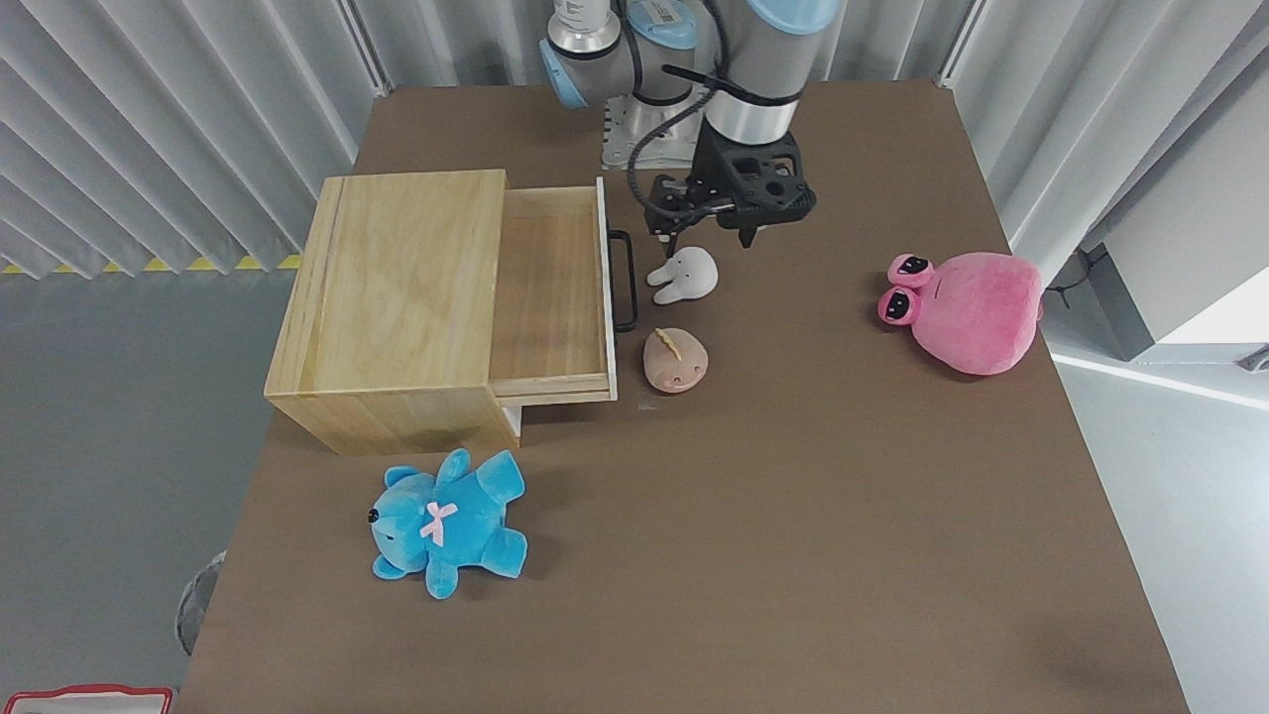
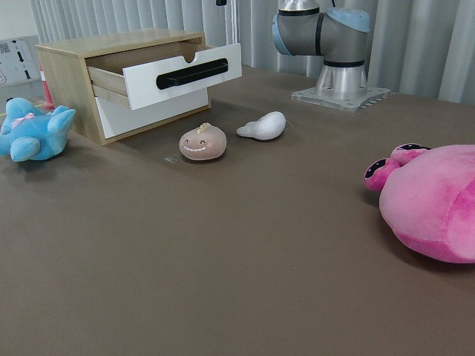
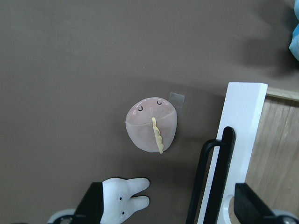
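Observation:
My gripper [image 1: 708,239] hangs over the table just behind the small white bunny plush [image 1: 684,274]; in the wrist view its fingers stand apart, with the bunny [image 3: 120,200] below between them and nothing visibly held. A round pinkish dumpling plush [image 1: 675,359] lies in front of the bunny. Left of both is the wooden cabinet [image 1: 393,274] with its drawer [image 1: 547,286] pulled out, empty, its black handle [image 1: 634,282] facing the bunny.
A blue bear [image 1: 452,524] lies in front of the cabinet. A large pink plush [image 1: 970,315] sits at the table's right edge. The front and centre-right of the table [image 1: 833,535] are clear.

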